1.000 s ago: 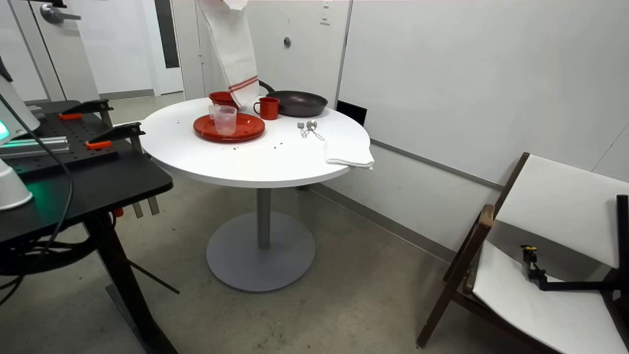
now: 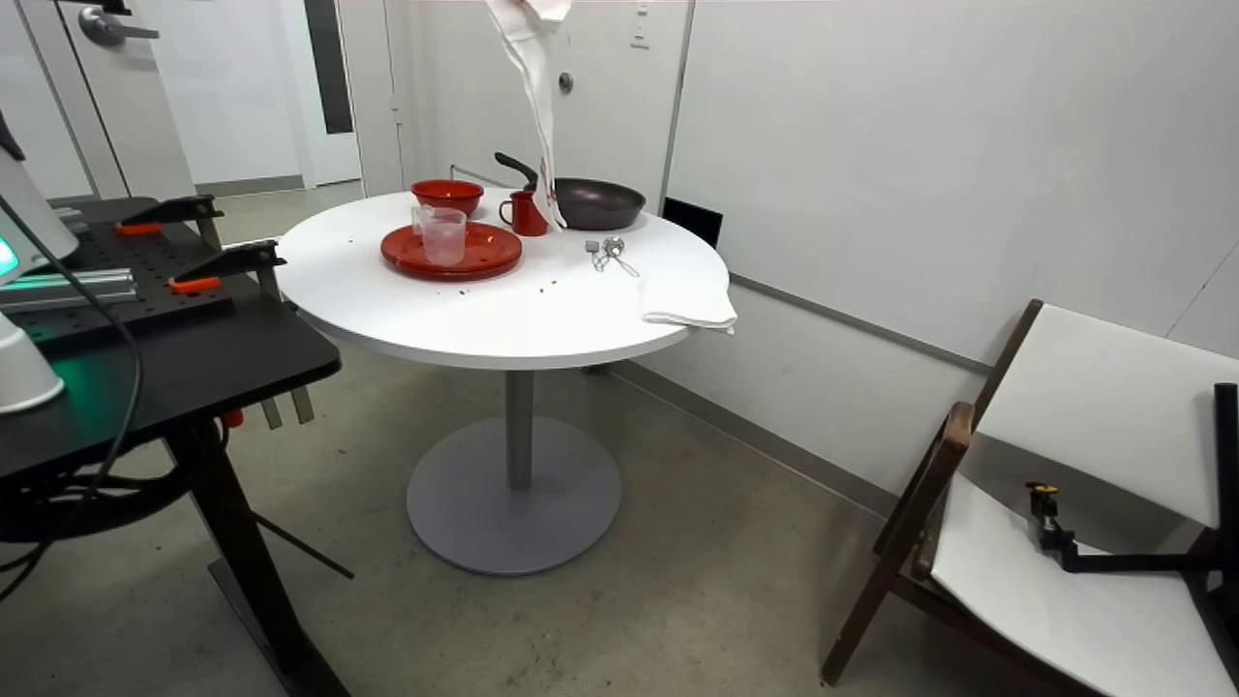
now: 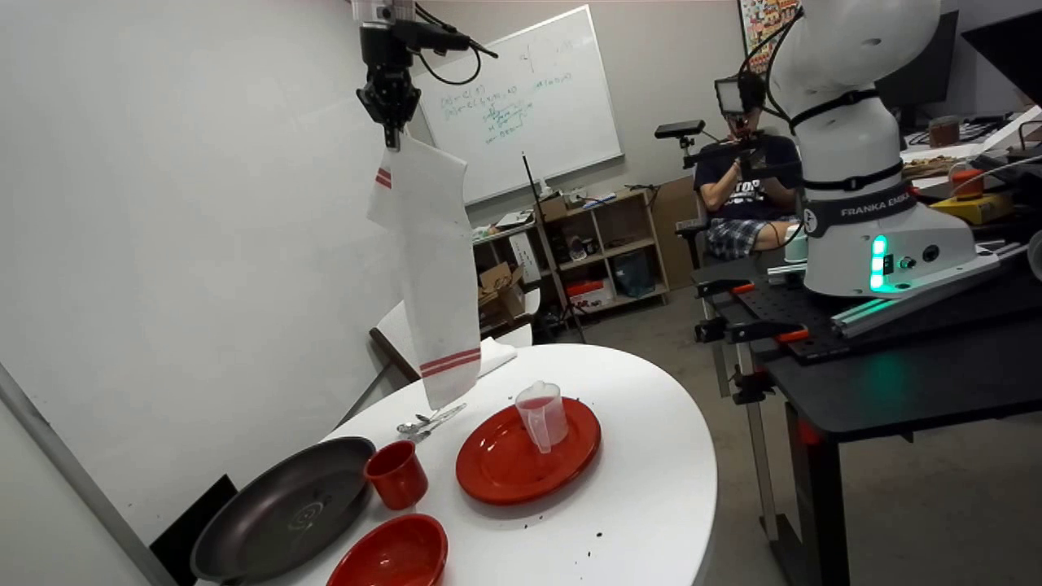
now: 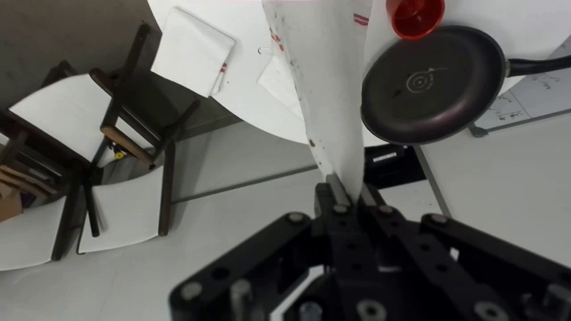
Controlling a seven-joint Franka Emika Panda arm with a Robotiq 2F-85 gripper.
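A white towel with red stripes (image 3: 435, 264) hangs long and loose from my gripper (image 3: 392, 142), which is shut on its upper end high above the round table. In the wrist view the towel (image 4: 324, 80) runs down from between the gripper's fingertips (image 4: 337, 187) towards the tabletop. Exterior view 1 shows only the towel's lower length (image 2: 536, 110), beside the red mug; the gripper is out of that frame. Whether its lower end touches the table I cannot tell.
On the white table (image 2: 465, 325) stand a red mug (image 3: 396, 475), a dark pan (image 3: 293, 508), a red bowl (image 3: 396, 557) and red plates (image 3: 488, 469) bearing a clear measuring cup (image 3: 544, 415). Utensils (image 2: 612, 250) and a folded white cloth (image 2: 693, 304) lie towards the right. The front is mostly clear.
In exterior view 1 the hanging towel has moved right, from above the red bowl to beside the mug and pan. It has turned and looks narrower.
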